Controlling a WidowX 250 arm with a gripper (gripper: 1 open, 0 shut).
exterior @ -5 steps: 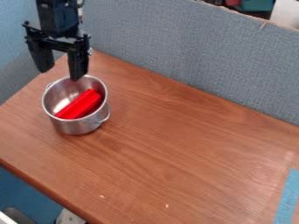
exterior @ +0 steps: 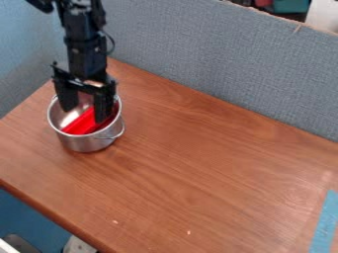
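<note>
A steel pot (exterior: 85, 141) with a side handle sits on the wooden table (exterior: 211, 168) at the left. A red elongated object (exterior: 82, 122) lies inside it. My black gripper (exterior: 83, 97) reaches down into the pot from above, open, its fingers over and partly hiding the red object. Whether the fingertips touch it is unclear.
Grey padded walls (exterior: 231, 64) line the back and left of the table. The middle and right of the tabletop are clear. A blue tape strip (exterior: 323, 219) lies near the right edge.
My gripper has come down from above the pot into it and now hides more of the red object. The pot has not visibly moved.
</note>
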